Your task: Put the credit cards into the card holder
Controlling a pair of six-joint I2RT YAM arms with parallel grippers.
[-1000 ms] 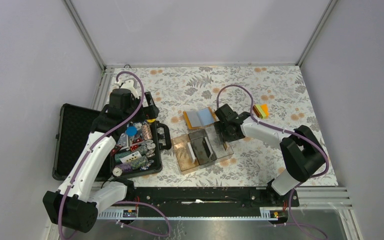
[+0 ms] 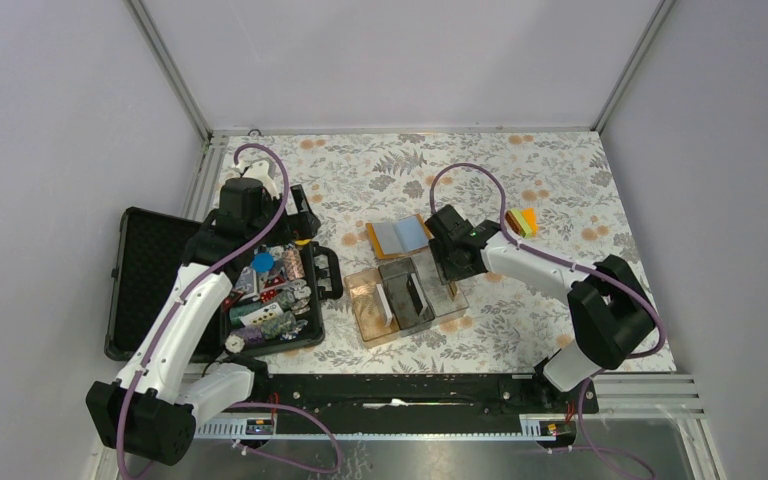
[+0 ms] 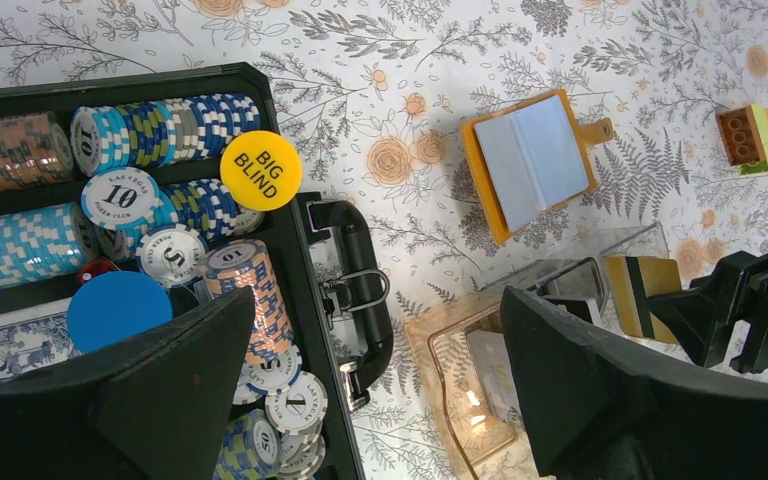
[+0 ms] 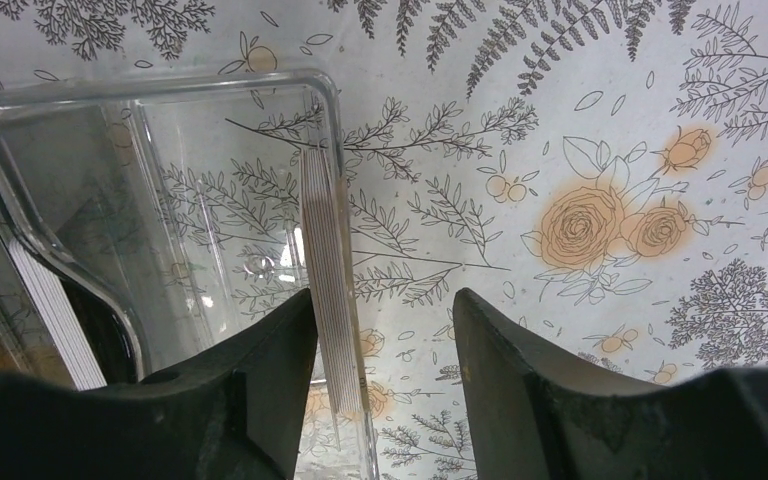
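The card holder (image 2: 368, 340) has an orange-tinted left part, a dark middle and a clear right compartment. In that clear compartment a stack of cards stands on edge close to the right wall; its gold face (image 3: 625, 295) with a black stripe shows in the left wrist view. My right gripper stands part open over that wall. Its left finger (image 4: 270, 370) overlaps the stack, and the right finger is clear of it, outside the wall. More cards (image 4: 55, 310) stand in the dark middle part. My left gripper is open and empty, away from the holder.
An open black case (image 2: 325, 272) of poker chips lies left of the holder. Behind the holder sits an open notepad on an orange board (image 3: 500, 220). A small green and orange block (image 3: 755, 138) lies at the right. Bare tablecloth fills the back.
In the top view my right gripper has shifted very slightly to the left over the clear compartment. The left arm and the case have stayed put.
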